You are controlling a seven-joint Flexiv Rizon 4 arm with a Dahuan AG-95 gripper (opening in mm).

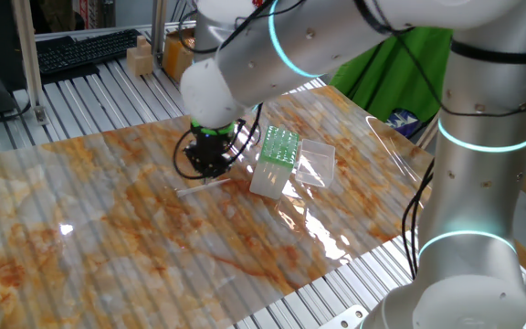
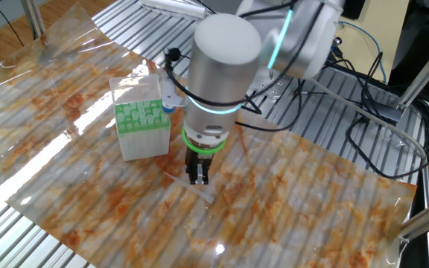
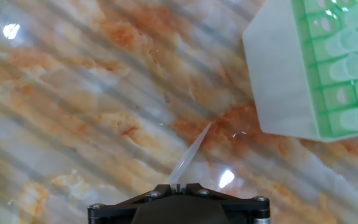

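Observation:
A thin translucent pipette tip lies on the marble-patterned sheet, its narrow end pointing away from my gripper in the wrist view. The tip's wide end is hidden there behind my fingers, which are drawn together at the centre. Exterior view 2 shows the pipette tip whole, slanting across the sheet just by the gripper, which points down above it. My gripper is shut, and nothing shows between its fingers. Beside it stands a white rack with a green top, holding several translucent tips.
A clear lid stands open against the rack. Wide bare sheet lies to the left and front in exterior view 1. A keyboard and small wooden blocks sit farther back.

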